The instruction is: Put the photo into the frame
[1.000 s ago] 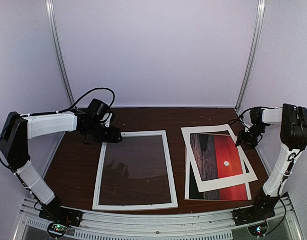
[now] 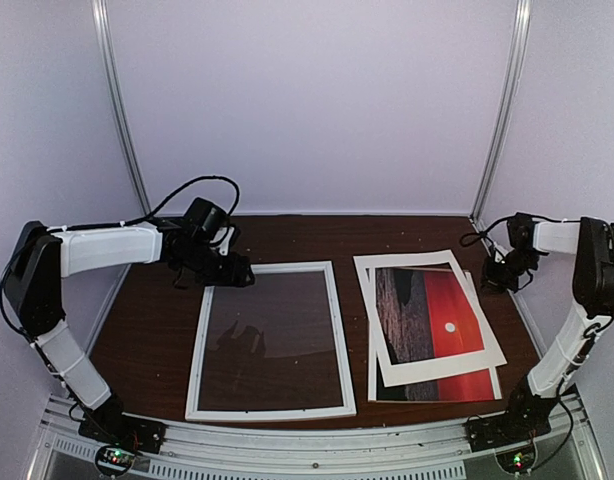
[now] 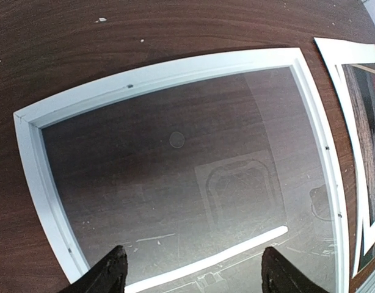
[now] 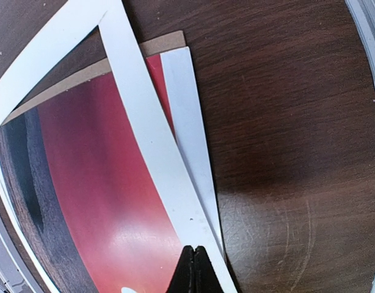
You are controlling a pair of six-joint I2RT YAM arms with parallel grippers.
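The white picture frame [image 2: 199, 350] lies flat on the left of the table, a clear pane inside it. To its right is the photo [image 2: 455, 310], a red sunset beside dark grey water. A white mat [image 2: 417, 373] rests askew over the photo. My left gripper stands open above the picture frame, with nothing between its fingers. In the right wrist view my right gripper is shut, its fingertips together and empty. It appears above the mat's right strip [image 4: 157, 140], which lies outside the fingers.
Bare dark wood [image 4: 285, 122] extends to the right of the photo. A brown backing edge [image 4: 164, 43] shows under the mat at the far side. Metal rails edge the table, and the walls stand close at both sides.
My right gripper has gone from open to shut and moved right in the top view. Its fingers missed the right edge of the mat and came together with nothing between them. The mat has shifted slightly left over the photo. My left arm has moved slightly right.
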